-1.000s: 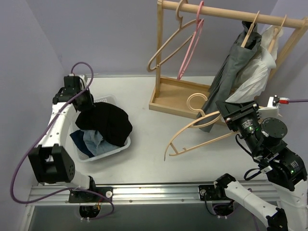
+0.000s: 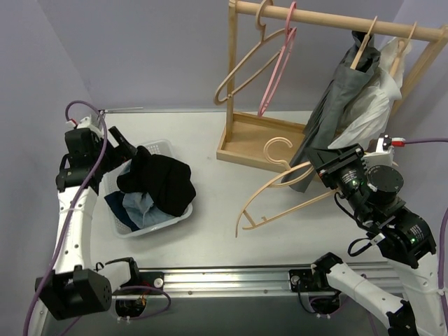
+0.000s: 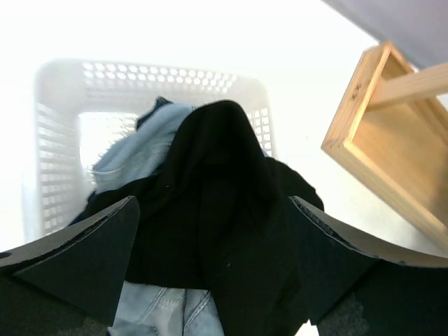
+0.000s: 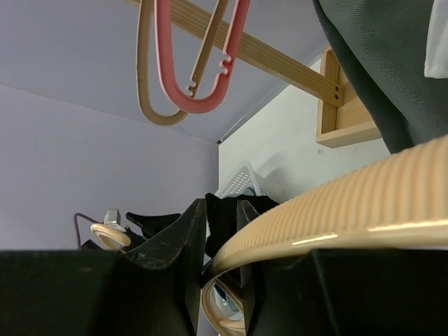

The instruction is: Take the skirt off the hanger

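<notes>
A wooden hanger (image 2: 262, 187) is held by my right gripper (image 2: 319, 162), its bare frame hanging over the table; in the right wrist view it (image 4: 364, 196) crosses between the shut fingers. A crumpled black cloth (image 2: 161, 178), possibly the skirt, lies in the white basket (image 2: 182, 215) on top of blue denim (image 2: 142, 210). My left gripper (image 2: 122, 141) stands open above the basket's left end, with the black cloth (image 3: 231, 231) below its empty fingers.
The wooden rack (image 2: 336, 21) stands at the back right, with empty wooden and pink (image 2: 276, 70) hangers, grey (image 2: 322, 119) and white (image 2: 371, 105) garments. Bare table (image 2: 210, 210) lies between basket and rack.
My left arm has risen from down in the basket, leaving the black cloth there. The right gripper and hanger have barely moved.
</notes>
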